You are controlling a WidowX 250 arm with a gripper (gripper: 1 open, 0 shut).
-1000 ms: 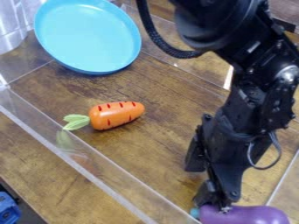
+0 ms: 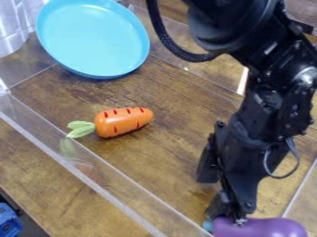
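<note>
A black robot arm with its gripper (image 2: 221,194) reaches down at the right side, low over the wooden surface. A purple toy eggplant (image 2: 260,228) with a teal stem lies at the bottom right, at the gripper's lower end. Whether the fingers are closed on it cannot be told. An orange toy carrot (image 2: 124,120) with pale green leaves lies at the centre left. A light blue plate (image 2: 93,39) rests at the upper left.
A clear plastic barrier (image 2: 99,185) runs diagonally along the lower left. A blue object (image 2: 6,220) sits outside it at the left edge. The middle of the wooden surface is largely free.
</note>
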